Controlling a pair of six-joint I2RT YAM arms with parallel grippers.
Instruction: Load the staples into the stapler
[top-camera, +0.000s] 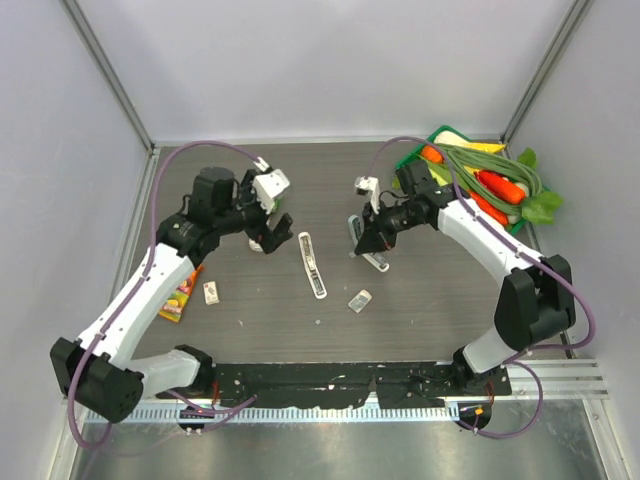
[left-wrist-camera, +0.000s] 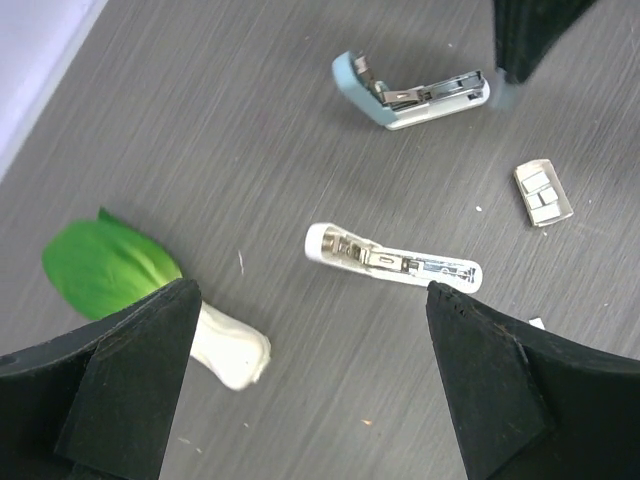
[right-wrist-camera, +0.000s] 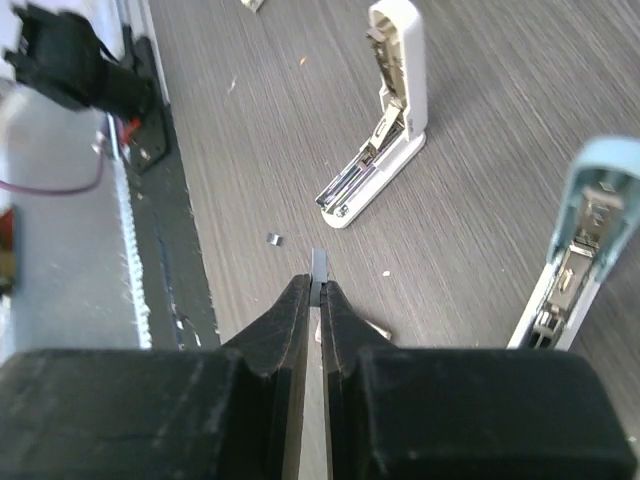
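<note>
In the right wrist view, a small grey staple strip (right-wrist-camera: 319, 268) sticks out from the fingertips of my right gripper, shut on it. The white stapler (top-camera: 313, 266) lies opened in mid-table, its lid swung up and tray bare. To its right is an opened blue stapler (left-wrist-camera: 433, 102), partly covered by the right gripper in the top view; the strip is apart from both. My left gripper (top-camera: 268, 238) is open and empty, left of the white stapler. A small box of staples (left-wrist-camera: 543, 193) rests nearer the front.
A green basket (top-camera: 404, 160) of vegetables fills the back right. At left lie a snack bag (top-camera: 176, 305) and a small box (top-camera: 210, 293). A leek (left-wrist-camera: 225, 345) lies below the left gripper. A loose staple piece (right-wrist-camera: 274, 239) is near the white stapler.
</note>
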